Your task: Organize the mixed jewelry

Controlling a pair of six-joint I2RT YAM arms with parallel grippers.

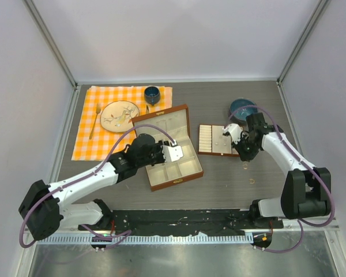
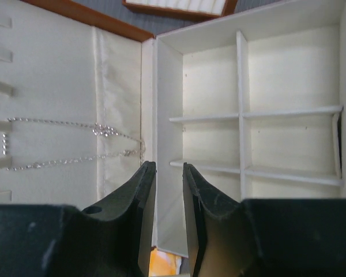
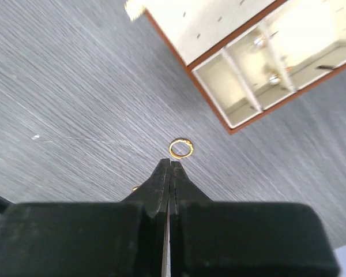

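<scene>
My left gripper is part open over the large open jewelry box, with nothing visible between its fingers; a silver chain hangs on the lid's hooks. My right gripper is shut, empty, above the table. Just ahead of it in the right wrist view lies a gold ring, with a second small gold piece partly hidden beside the fingers. The small tray holds pearl pieces in its compartments.
A blue bowl stands at back right. The orange checked cloth holds a plate, cutlery and a blue cup. The table front between box and right arm holds the two small gold pieces.
</scene>
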